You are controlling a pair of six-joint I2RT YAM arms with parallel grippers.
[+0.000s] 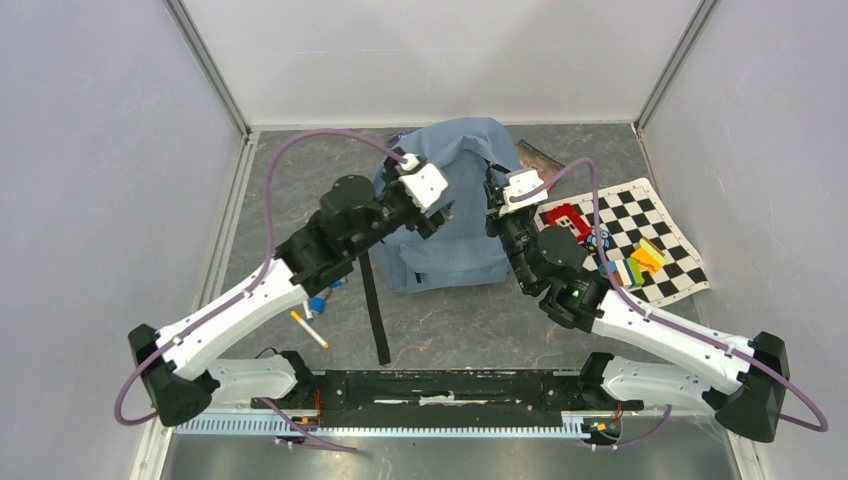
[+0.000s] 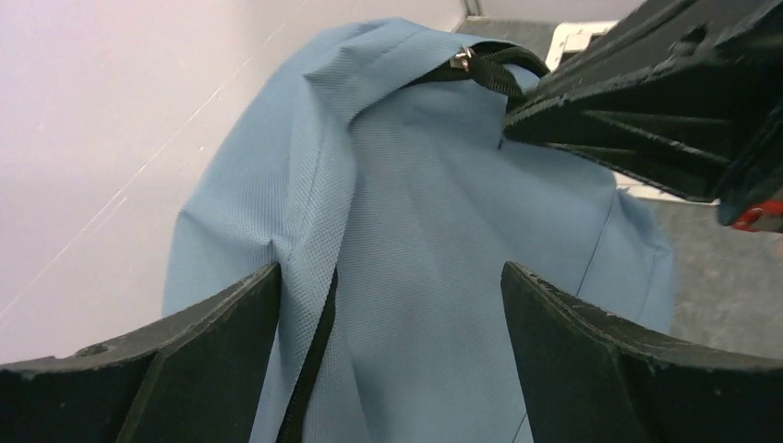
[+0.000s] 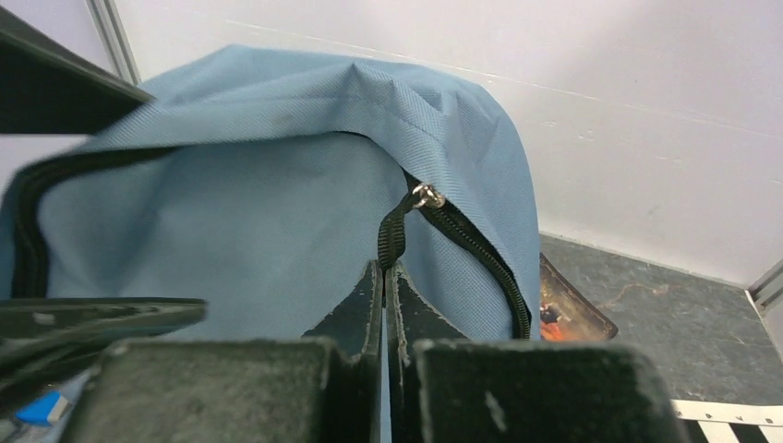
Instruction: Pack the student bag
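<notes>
The blue student bag (image 1: 455, 240) lies on the grey floor in the top view, its zipped mouth near the back. In the right wrist view a black zipper pull (image 3: 391, 235) hangs from its metal slider (image 3: 427, 197). My right gripper is shut, the strap's lower end pinched between its fingertips. Open over the bag's front is my left gripper; bag cloth with a folded edge (image 2: 319, 203) shows between its fingers, not gripped. Whether its left finger touches that fold, I cannot tell. The bag's inside is hidden.
On the right, a checkered mat (image 1: 645, 225) carries a red item (image 1: 568, 222) and colourful blocks (image 1: 648, 257). A dark picture card (image 1: 538, 160) lies behind the bag's right side. Small blue blocks (image 1: 318, 303) and a marker (image 1: 310, 330) lie at left, near a black strap (image 1: 374, 310).
</notes>
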